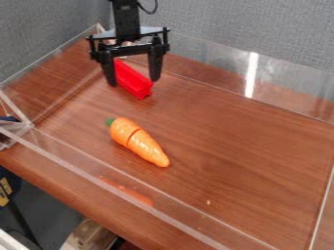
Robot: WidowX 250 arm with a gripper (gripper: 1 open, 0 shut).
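My black gripper [129, 61] is at the upper left of the camera view, open, with its fingers spread on either side of a red block [135, 83], which lies on the wooden surface at a slant. Whether the fingers touch the block is not clear. An orange toy carrot [137, 141] with a green tip lies apart from both, nearer the front.
The wooden table [235, 166] is bordered by clear low walls and grey panels at the back and left. Its middle and right are bare. A small dark object at the left edge is partly cut off.
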